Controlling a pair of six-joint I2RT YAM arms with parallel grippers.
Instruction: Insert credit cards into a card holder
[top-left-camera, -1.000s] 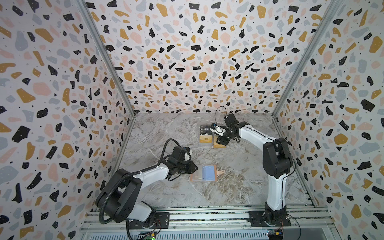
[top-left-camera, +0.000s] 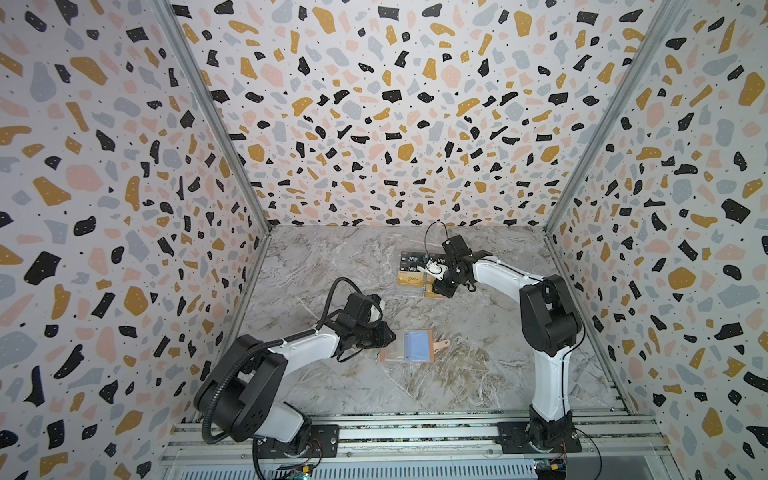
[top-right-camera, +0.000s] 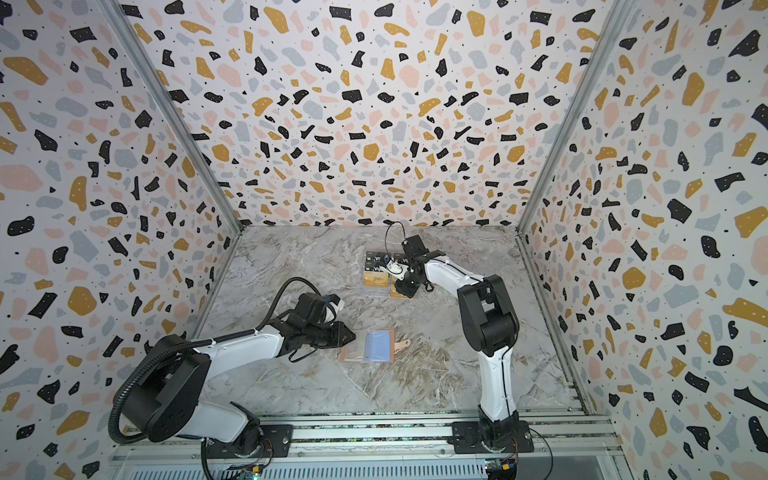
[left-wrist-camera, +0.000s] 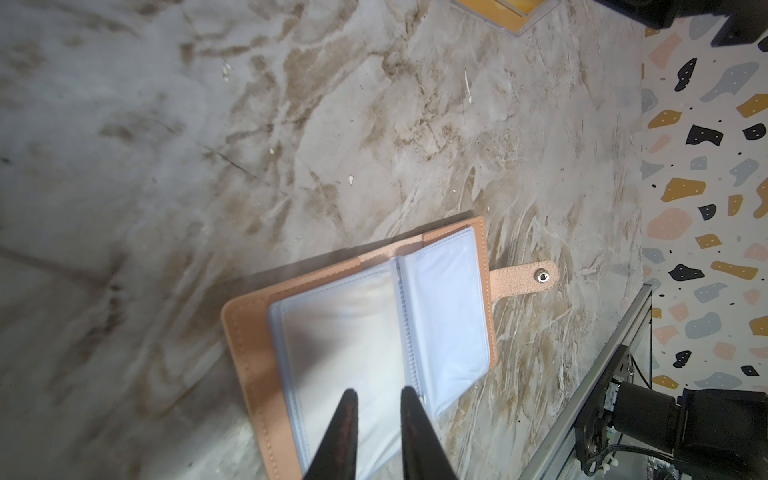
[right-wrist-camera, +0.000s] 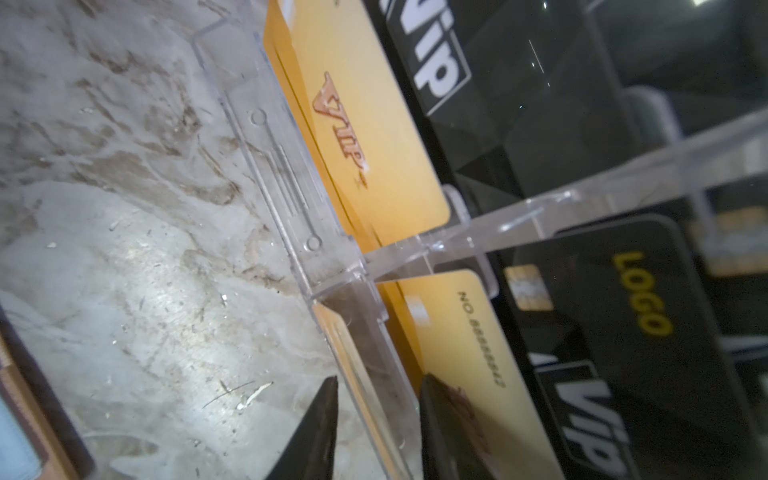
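An open tan card holder (left-wrist-camera: 344, 336) with clear sleeves and a snap strap lies at the front middle. My left gripper hangs over its near part, fingers apart and empty. Farther back stands a clear acrylic rack (right-wrist-camera: 280, 184) of gold and black VIP cards. My right gripper is over the rack's front edge, fingers open around the top of a gold card (right-wrist-camera: 356, 372) seen edge-on, beside another gold card (right-wrist-camera: 464, 336). Whether the fingertips touch it cannot be told.
The marble table (top-left-camera: 312, 264) is clear to the left and right of the rack and holder. Patterned walls surround it on three sides, and a metal rail (top-left-camera: 384, 424) runs along the front.
My right gripper has moved a little toward the front-left and down over the rack's front edge. The left arm has stayed nearly still.
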